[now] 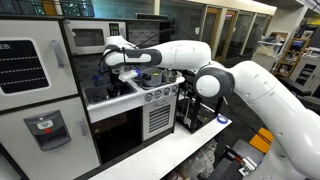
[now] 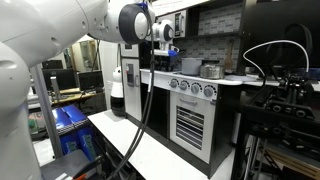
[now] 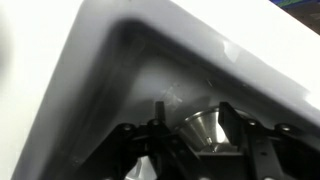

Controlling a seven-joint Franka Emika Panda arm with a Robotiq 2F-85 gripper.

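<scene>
A shiny metal item [image 3: 205, 128], rounded like a cup or bowl, lies in the grey sink basin [image 3: 160, 68] in the wrist view. My gripper points down into the basin, its two dark fingertips apart on either side of the item's near part. Whether they touch it cannot be told, and its lower part is hidden by the gripper. Exterior view 1 has the gripper [image 1: 118, 80] low over the sink [image 1: 98, 96] at the left of the toy kitchen counter. From exterior view 2 the fingers are too small and dark to make out.
A metal pot [image 2: 211, 71] stands on the stove, right of the sink. The microwave [image 1: 87, 37] is above and behind the sink, and the white fridge [image 1: 35, 65] stands to its left. Walls of the basin close in around the fingers.
</scene>
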